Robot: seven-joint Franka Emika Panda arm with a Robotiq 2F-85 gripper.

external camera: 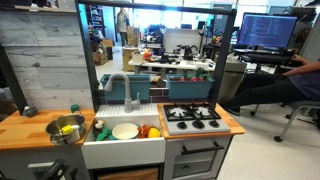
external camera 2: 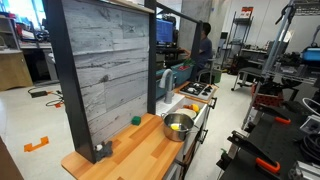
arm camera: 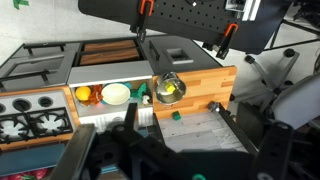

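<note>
My gripper stands open at the bottom of the wrist view, its black fingers apart and nothing between them. Above it in that view lies the toy kitchen. A metal pot [external camera: 68,128] rests on the wooden counter left of the sink, with a yellow object [arm camera: 169,86] inside. In the sink [external camera: 110,154] sits a pale bowl [external camera: 125,131]. Yellow and orange items [external camera: 154,132] lie to the bowl's right, and a small green thing [external camera: 101,136] to its left. The gripper is clear of all of these.
A stove top [external camera: 194,119] adjoins the sink on the right. A green block [external camera 2: 136,120] lies on the counter near the grey back wall [external camera 2: 107,78]. A faucet [external camera: 126,88] rises behind the sink. Bare wood [external camera 2: 125,151] shows on the counter's near end.
</note>
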